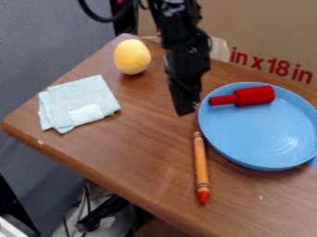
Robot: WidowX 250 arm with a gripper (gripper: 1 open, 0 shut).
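Observation:
The black gripper point(184, 102) hangs in the upper middle, pointing down, just left of a blue plate point(258, 139). A red cylinder point(254, 94) lies on the plate's back part. An orange crayon point(202, 171) with a red tip lies left of the plate. A yellow egg-shaped object point(132, 56) stands at the back left, and a folded pale cloth point(77, 102) lies at the left. Whether the fingers are open or shut is hard to make out.
The wooden table point(136, 157) is clear in its middle and front left. A cardboard box point(260, 37) stands behind it. The left edge drops to the floor.

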